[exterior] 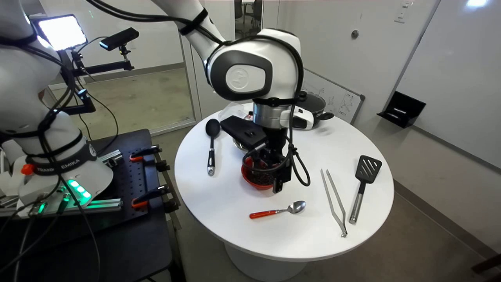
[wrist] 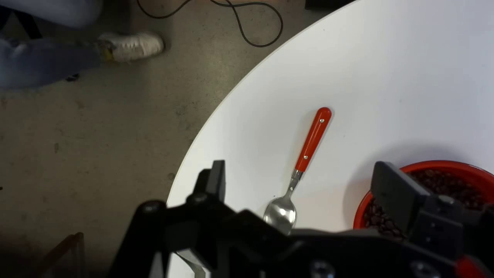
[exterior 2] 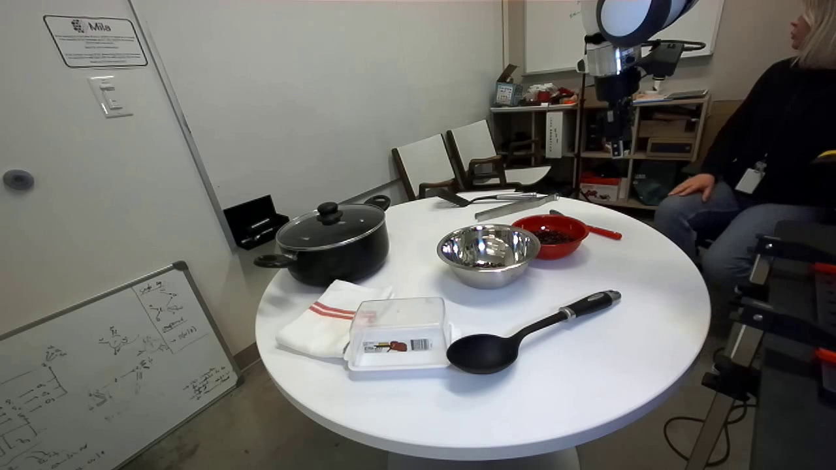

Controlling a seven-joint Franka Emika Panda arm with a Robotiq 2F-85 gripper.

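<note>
My gripper stands open above the round white table, its two black fingers wide apart and nothing held between them. Below it in the wrist view lies a metal spoon with a red handle (wrist: 313, 141), flat on the table and apart from the fingers. A red bowl (wrist: 364, 208) of dark beans sits to the right there, partly covered by one finger. In exterior view 2 the gripper (exterior 2: 618, 149) hangs high over the table. A steel bowl (exterior 2: 487, 274) stands beside the red bowl (exterior 2: 558, 249), with a few dark bits inside.
A lidded black pot (exterior 2: 333, 243), a white towel (exterior 2: 325, 333), a clear plastic box (exterior 2: 400, 356) and a black ladle-like spoon (exterior 2: 486, 352) share the table. Tongs (exterior: 332, 202) and a slotted spatula (exterior: 367, 169) lie at the right in exterior view 1. A person (exterior 2: 768, 149) sits nearby.
</note>
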